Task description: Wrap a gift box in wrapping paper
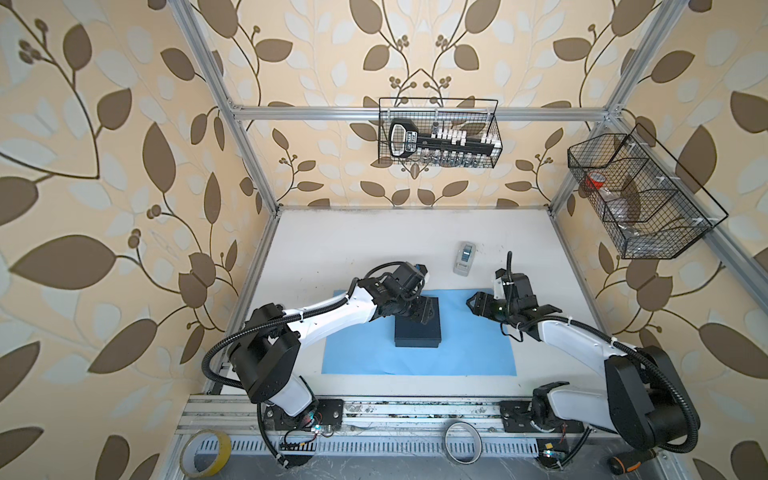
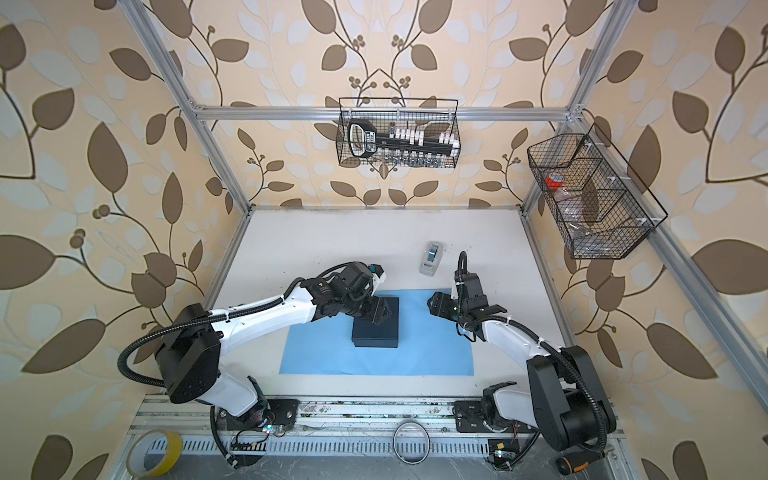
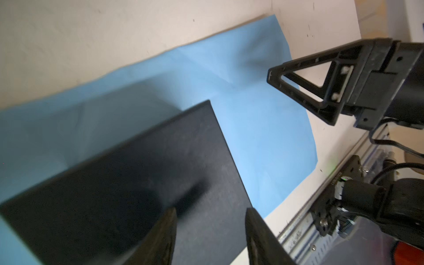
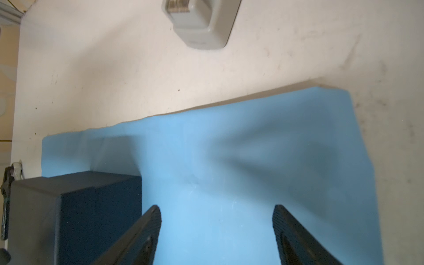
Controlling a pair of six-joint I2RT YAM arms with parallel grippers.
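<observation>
A black gift box (image 1: 417,329) rests on the flat sheet of blue wrapping paper (image 1: 360,352), with paper showing on all sides of it. My left gripper hovers over the box's top, its fingers (image 3: 164,234) apart and nothing between them; its shadow falls on the lid. On the right, my right gripper hangs above the paper beside the box, fingers (image 4: 143,236) spread and empty. The paper's far edge (image 4: 247,103) lifts slightly off the table in the right wrist view.
A grey tape dispenser (image 1: 465,259) lies on the white table behind the paper. Part of my left arm shows at the right wrist view's left edge. Wire baskets (image 1: 440,136) hang on the back wall. The table's back left (image 1: 320,240) is clear.
</observation>
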